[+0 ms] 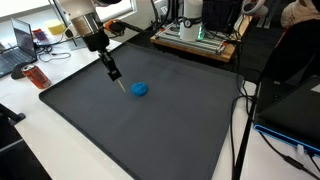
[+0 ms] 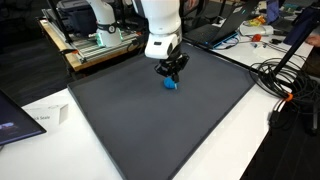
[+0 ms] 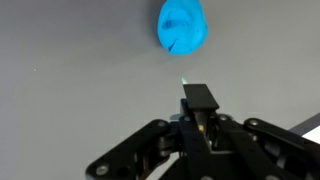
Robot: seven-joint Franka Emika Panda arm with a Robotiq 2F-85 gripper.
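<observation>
A small, rounded blue object [image 1: 139, 88] lies on the dark grey mat; its top looks folded or hollow in the wrist view, where the blue object [image 3: 181, 27] is at the top. My gripper [image 1: 116, 76] is low over the mat, just left of it in exterior view 1. The black fingers [image 3: 200, 97] are shut on a thin pale stick-like thing [image 1: 122, 86], whose light tip [image 3: 184, 80] pokes out toward the blue object. A gap of bare mat separates tip and blue object in the wrist view. Most of the stick is hidden by the fingers.
The mat [image 1: 165, 125] is otherwise bare, with wide free room in front. An orange-red can [image 1: 36, 76] stands beyond its left edge. Black cables [image 2: 285, 85] lie off the mat, and a dark laptop [image 1: 295, 110] stands on the right.
</observation>
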